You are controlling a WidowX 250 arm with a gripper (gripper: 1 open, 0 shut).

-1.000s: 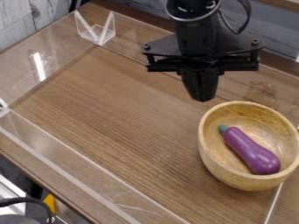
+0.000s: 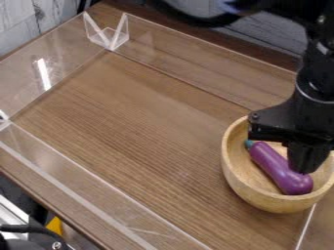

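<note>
A purple eggplant toy [image 2: 290, 176] lies inside a light wooden bowl [image 2: 274, 203] at the right of the camera view. My black gripper [image 2: 303, 146] hangs low over the bowl's back right part, just above the eggplant, covering part of the bowl. Whether anything is between its fingers is hidden; the fingertips are hard to make out.
The wooden table [image 2: 124, 127] is clear across its middle and left. A clear plastic piece [image 2: 108, 31] stands at the back left. The table's edges run along the left and back, with dark cables at the lower left.
My gripper has moved right and down, from above the table's back middle to low over the bowl. The bowl and eggplant look about the same.
</note>
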